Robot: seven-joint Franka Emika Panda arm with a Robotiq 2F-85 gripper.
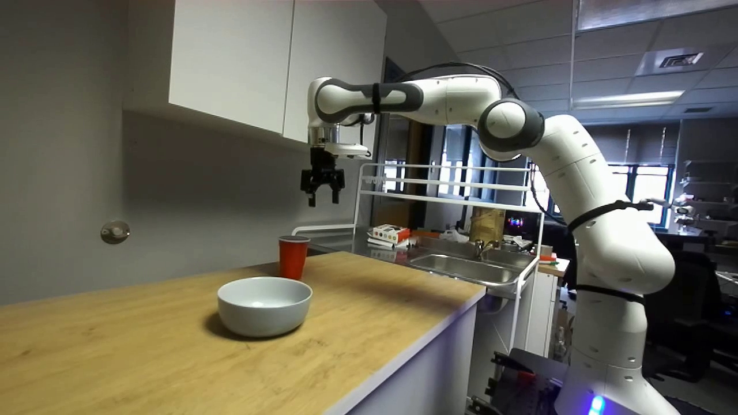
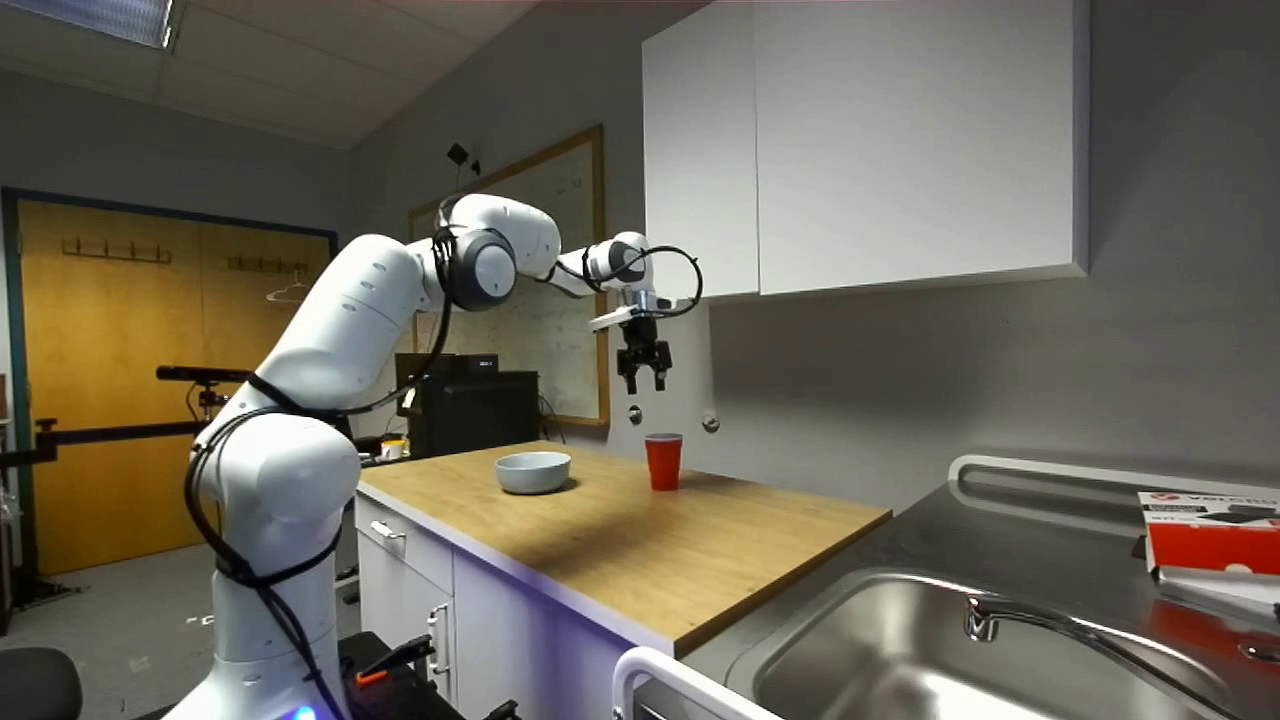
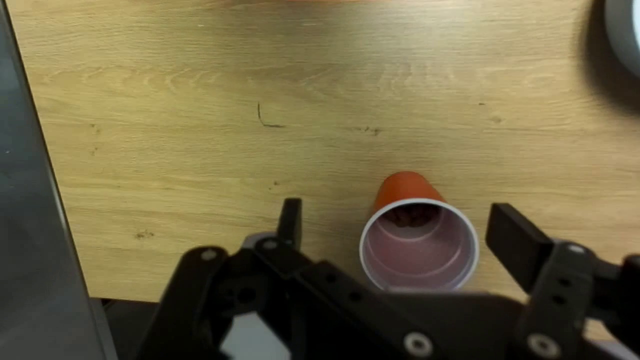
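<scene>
High above the wooden counter hangs my gripper [image 1: 323, 202], open, fingers pointing down and nothing between them. A red cup [image 1: 292, 258] stands upright on the counter near the wall, well below the gripper. Looking down in the wrist view, the cup [image 3: 414, 264] appears between the two spread fingers, with some small brownish pieces at its bottom. The pale grey bowl [image 1: 264, 308] sits on the counter apart from the cup. In exterior view 2 the bowl [image 2: 533, 472] is left of the cup [image 2: 663, 462]; its inside looks empty in exterior view 1.
White wall cabinets [image 2: 912, 156] hang over the counter, close to the arm. A metal sink [image 2: 948, 648] and a white rack [image 1: 450, 185] are off the counter's end. Bare wood [image 1: 387, 297] lies free around the bowl and cup.
</scene>
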